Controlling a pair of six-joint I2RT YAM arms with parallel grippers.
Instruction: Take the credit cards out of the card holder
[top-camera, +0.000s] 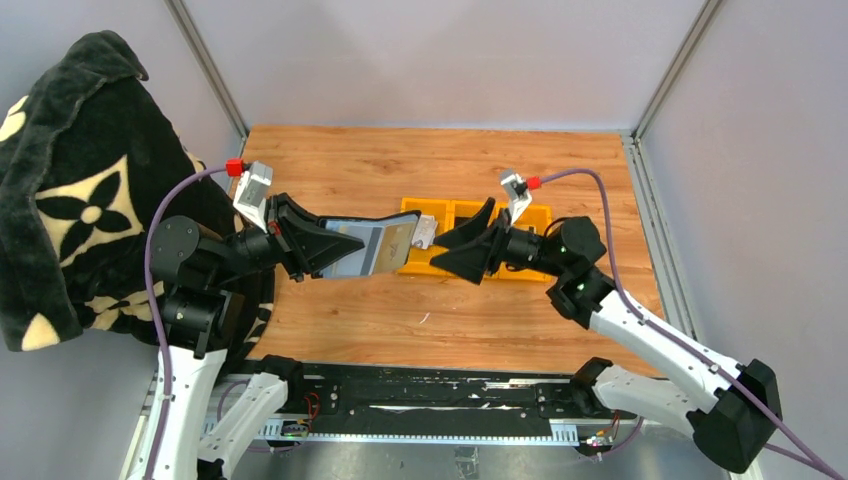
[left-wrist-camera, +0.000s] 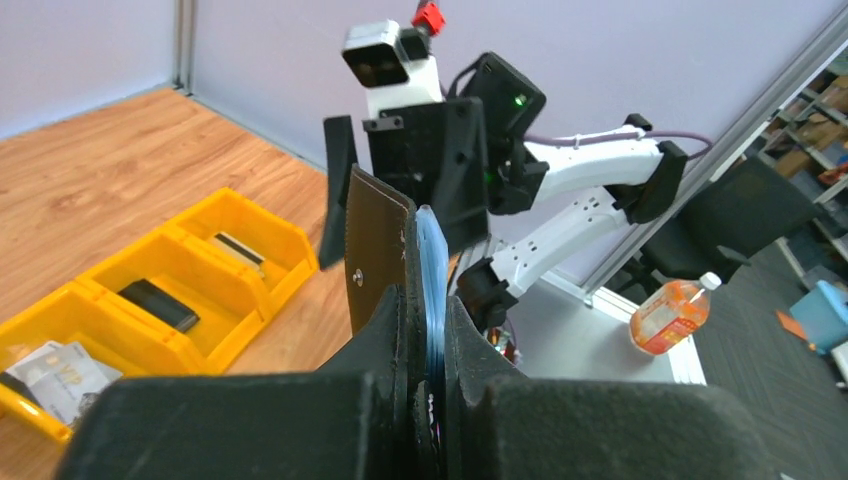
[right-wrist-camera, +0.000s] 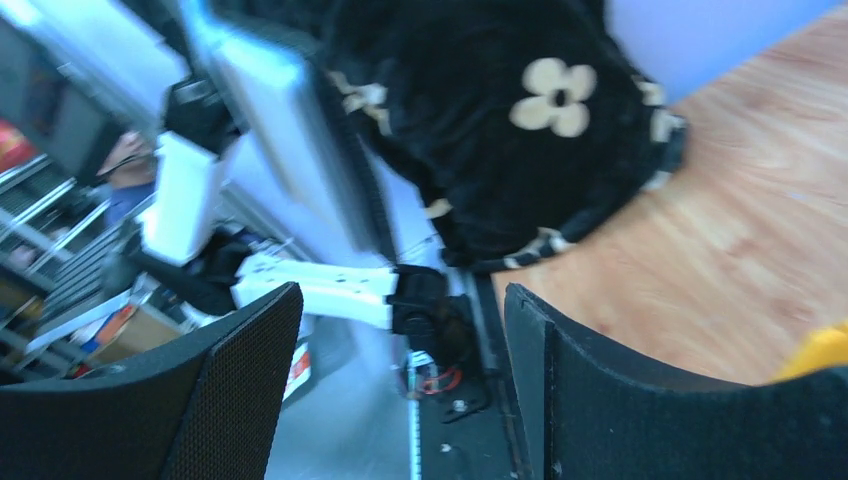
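A dark card holder (top-camera: 392, 247), opened with a pale blue striped inner face and a tan card area showing, sticks out from my left gripper (top-camera: 342, 250), which is shut on its left end. Edge-on in the left wrist view, the holder (left-wrist-camera: 378, 240) stands upright with a brown outer side and pale blue plastic sleeves. My right gripper (top-camera: 436, 252) hangs open to the right of the holder, a small gap away, with nothing between its fingers. In the right wrist view the holder (right-wrist-camera: 290, 130) is a blurred slab at upper left.
Under the right gripper lies a yellow tray (left-wrist-camera: 285, 235) with three compartments. They hold pale cards (left-wrist-camera: 65, 375), a black flat item (left-wrist-camera: 160, 303) and a few cards (left-wrist-camera: 240, 250). A dark patterned blanket (top-camera: 90, 215) is bundled at left. The wooden table's front is mostly clear.
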